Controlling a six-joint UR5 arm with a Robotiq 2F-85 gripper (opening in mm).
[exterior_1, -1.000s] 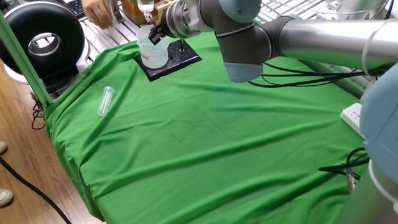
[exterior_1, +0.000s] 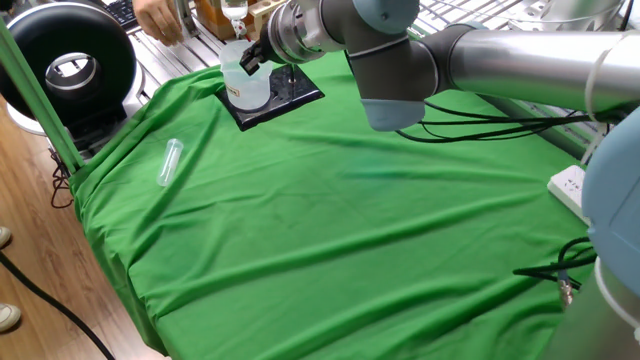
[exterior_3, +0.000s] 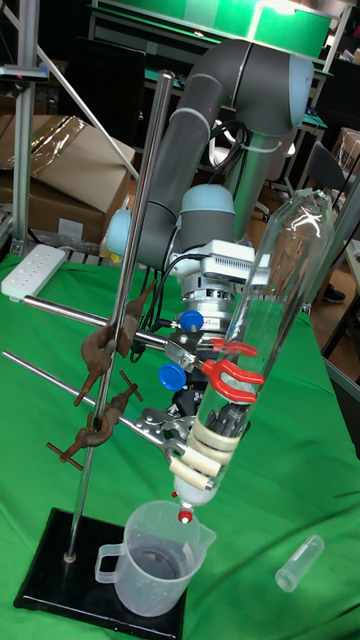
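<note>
My gripper (exterior_1: 253, 60) hangs at the far edge of the table, close to the rim of a translucent beaker (exterior_1: 246, 88). In exterior view 3 its dark fingers show through and behind a clear glass vessel (exterior_3: 279, 272), so how far apart they stand is unclear. A red-tipped clamp (exterior_3: 233, 377) on a metal stand rod (exterior_3: 126, 277) holds this vessel at a tilt. The vessel's lower outlet, with a red-and-white stopcock (exterior_3: 185, 513), is above the handled beaker (exterior_3: 160, 571). That beaker stands upright on the black stand base (exterior_3: 48, 576).
A clear plastic tube (exterior_1: 171, 162) lies alone on the green cloth (exterior_1: 300, 230). Much of the cloth's middle is bare. A white power strip (exterior_1: 570, 190) and cables lie near my base. A person's hand (exterior_1: 158, 18) is beyond the back edge.
The arm and gripper have stayed almost in place. The beaker, stand and plastic tube look unmoved.
</note>
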